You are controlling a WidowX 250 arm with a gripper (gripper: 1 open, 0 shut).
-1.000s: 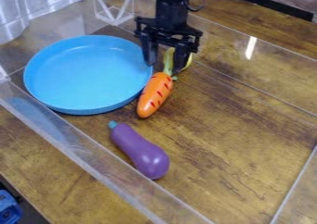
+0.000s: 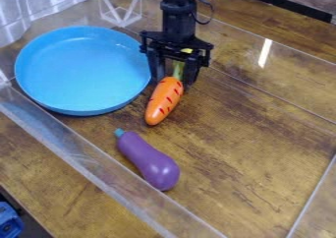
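The black gripper [image 2: 174, 63] reaches down from the top centre over the upper end of an orange toy carrot [image 2: 164, 100], whose green top is partly hidden behind it. Whether its fingers are closed on the carrot is hard to tell. A purple toy eggplant [image 2: 151, 165] lies in the lower middle of the wooden table.
A large blue plate [image 2: 82, 67] fills the upper left, just beside the carrot. Clear plastic walls border the table at the left. The right half of the wooden surface [image 2: 250, 124] is bare, and a small blue object [image 2: 7, 222] sits at the bottom-left corner.
The gripper has moved slightly down over the carrot's green top. The carrot and eggplant show little or no movement, but the plate has shifted slightly up and left.
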